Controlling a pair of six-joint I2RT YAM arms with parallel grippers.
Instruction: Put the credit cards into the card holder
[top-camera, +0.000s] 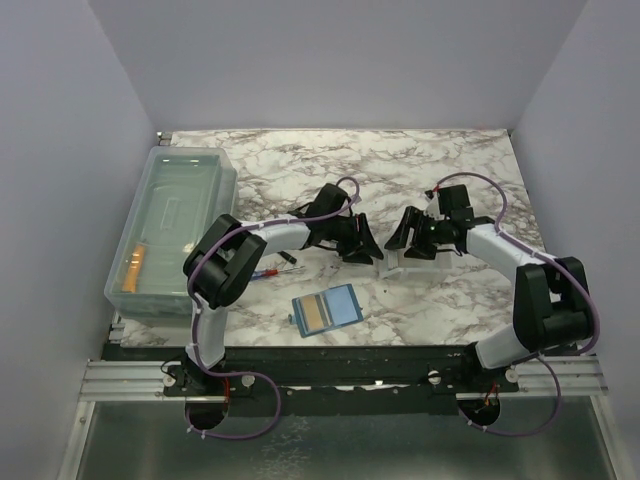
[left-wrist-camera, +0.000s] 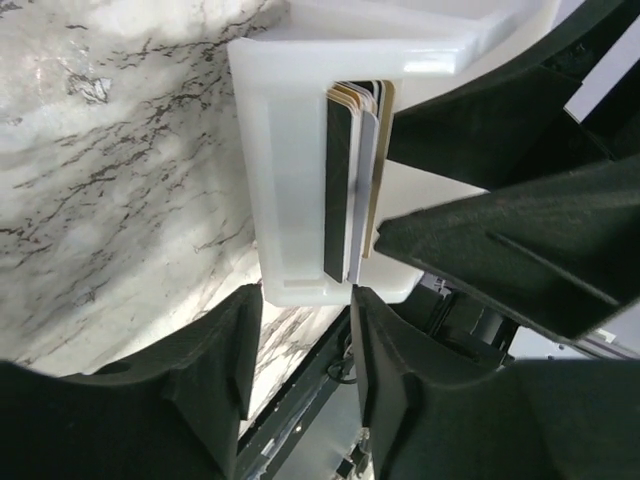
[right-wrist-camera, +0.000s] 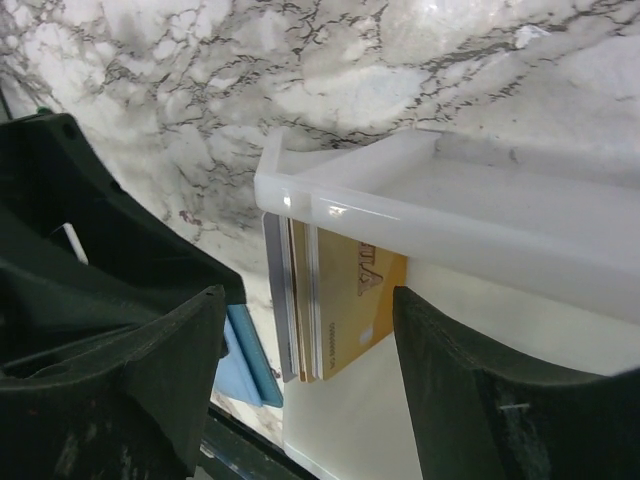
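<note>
A white card holder lies on the marble table with a stack of cards in it, dark, silver and gold edges showing; in the right wrist view the gold card's face shows just below the holder's rim. My left gripper is part open beside the holder, nothing seen between its fingers. My right gripper stands open over the holder, its fingertips either side of the card stack in that view. In the top view both grippers meet at the holder, right of centre.
A blue card case lies near the front edge. A clear bin fills the left side, and small tools lie beside the left arm. The back of the table is clear.
</note>
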